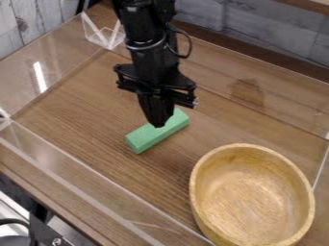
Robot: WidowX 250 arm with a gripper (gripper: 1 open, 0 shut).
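My black gripper (pixel 158 115) hangs from the arm at the centre of the camera view, above the upper end of a mint-green bar (pixel 154 136) lying flat on the wooden table (pixel 77 135). The gripper looks shut, with nothing visible between its fingers; whether it touches the bar I cannot tell.
A wide tan bowl (pixel 251 202) sits at the lower right. A clear plastic item (pixel 103 31) is at the top left. The table's left and upper right are mostly bare.
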